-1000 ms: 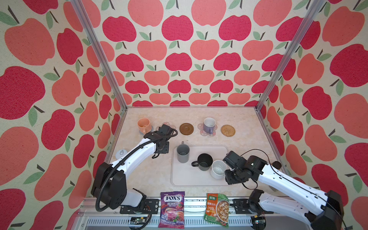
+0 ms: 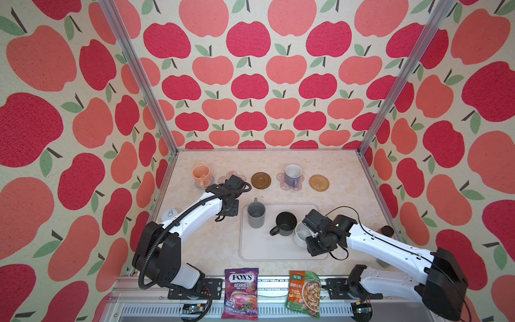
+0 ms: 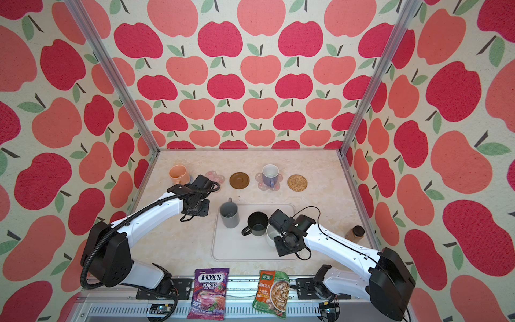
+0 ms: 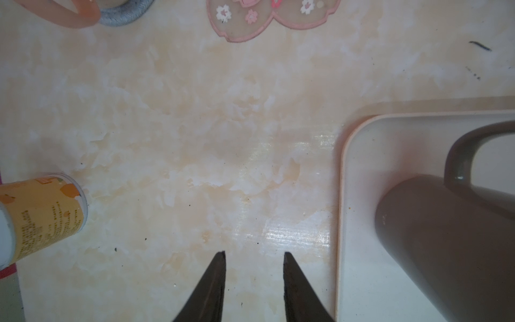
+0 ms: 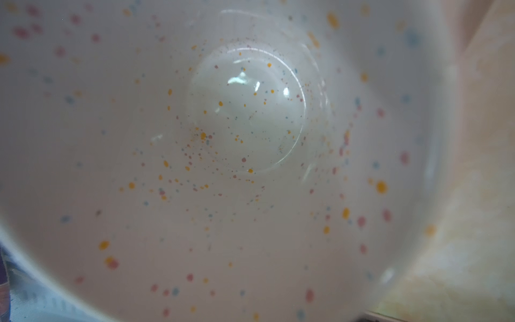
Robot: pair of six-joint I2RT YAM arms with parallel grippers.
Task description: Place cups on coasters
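On the tray (image 2: 279,253) stand a grey cup (image 2: 256,217), a black cup (image 2: 286,221) and a speckled white cup (image 2: 301,236). My right gripper (image 2: 312,244) is right over the white cup. The cup's inside (image 5: 246,112) fills the right wrist view, and my fingers are hidden. My left gripper hangs open over bare table left of the tray, empty. An orange cup (image 2: 202,173) sits on a blue-grey coaster (image 4: 126,13), a purple cup (image 2: 293,175) on a pink flower coaster (image 2: 281,180). Bare coasters: brown (image 2: 261,180), woven (image 2: 319,183) and another pink flower one (image 4: 300,13).
A yellow-labelled can (image 4: 45,220) stands at the left side. A dark-lidded jar (image 3: 355,233) stands at the right. Two snack packets (image 2: 241,294) rest at the front edge. Table between the tray and the coasters is mostly clear.
My right gripper has moved left over the white cup, which it now partly covers from above. The left arm has shifted slightly right.
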